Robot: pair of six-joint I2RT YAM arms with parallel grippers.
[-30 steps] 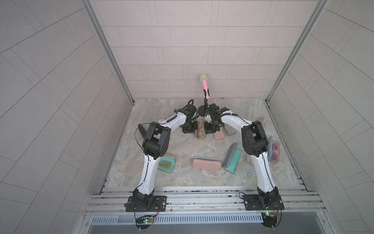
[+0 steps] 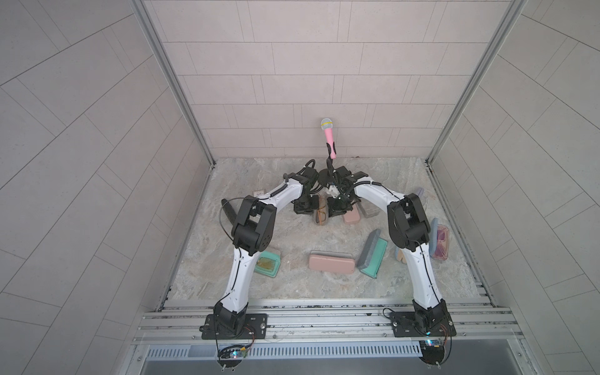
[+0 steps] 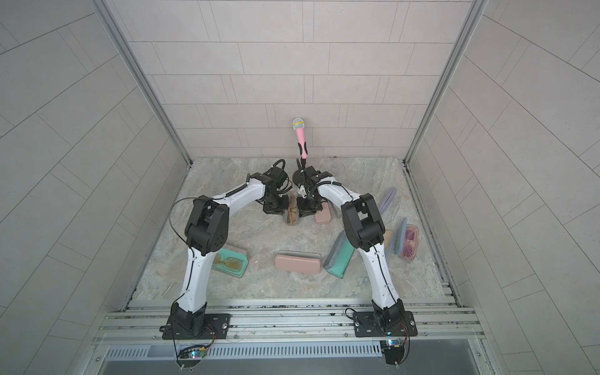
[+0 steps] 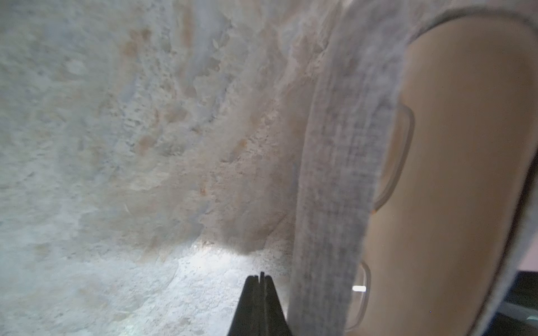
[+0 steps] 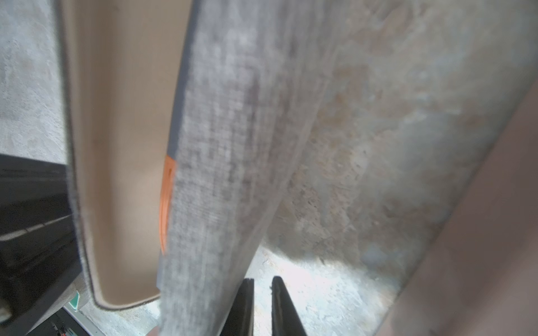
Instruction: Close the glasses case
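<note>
The grey fabric glasses case (image 2: 321, 217) stands open between my two grippers, its tan lining (image 4: 442, 168) and part of a pair of glasses (image 4: 404, 159) inside showing. In the left wrist view, my left gripper is shut beside the case's left outer wall (image 4: 347, 168), with nothing between its tips. On the other side, my right gripper is close against the right outer wall (image 5: 235, 140). Its fingertips stand a narrow gap apart, and only tabletop shows between them. Both grippers point down beside the case. Whether either touches it is unclear.
A pink case (image 2: 351, 214) lies just right of the right gripper. Behind the grippers stands a pink microphone (image 2: 329, 134) on a black stand. Nearer the front are a pink case (image 2: 332, 262), an open teal case (image 2: 373, 255) and another teal case (image 2: 267, 264).
My left gripper has shifted slightly to the right, toward the case. The case's visible opening looks slightly narrower. The right arm looks nearly still.
</note>
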